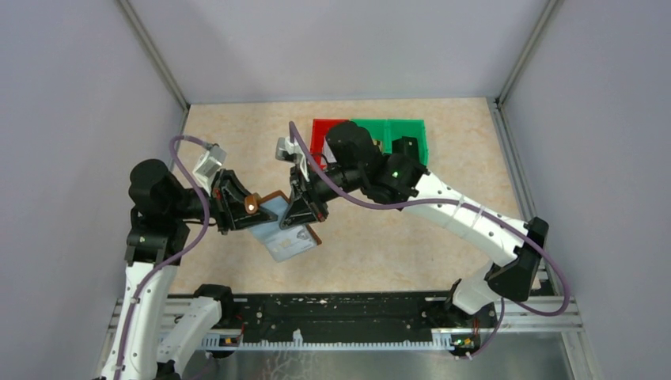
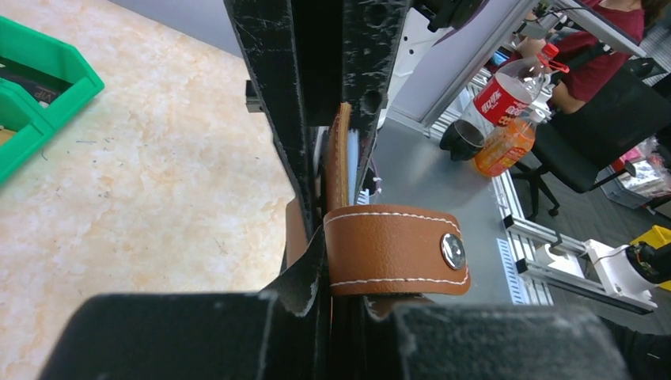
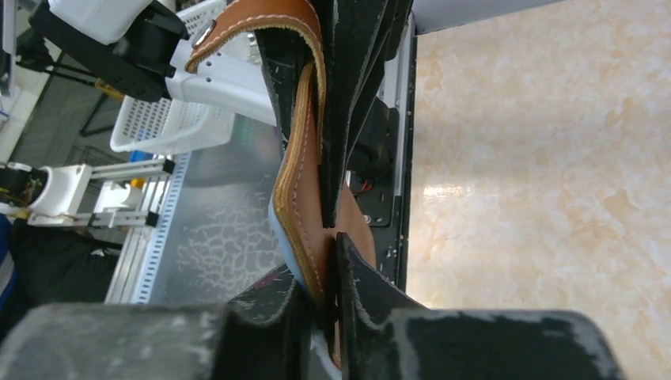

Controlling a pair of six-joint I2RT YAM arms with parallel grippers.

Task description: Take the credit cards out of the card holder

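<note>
The brown leather card holder (image 1: 318,237), with a pale blue panel (image 1: 286,241), hangs above the table between my two grippers. Its snap strap (image 2: 396,249) loops out in front of the left gripper (image 1: 270,218), whose fingers lie around the strap end. Behind the strap one left finger is hidden, so how tightly they close on the leather is unclear. My right gripper is shut on the holder farther along, leather showing between its fingertips. Seen edge-on in the left wrist view, the holder is thin, and no separate credit card can be made out.
At the back of the table stand a red bin (image 1: 317,134) and a green divided bin (image 1: 425,136), partly covered by the right arm. The table's front and right are bare. The two grippers are very close together.
</note>
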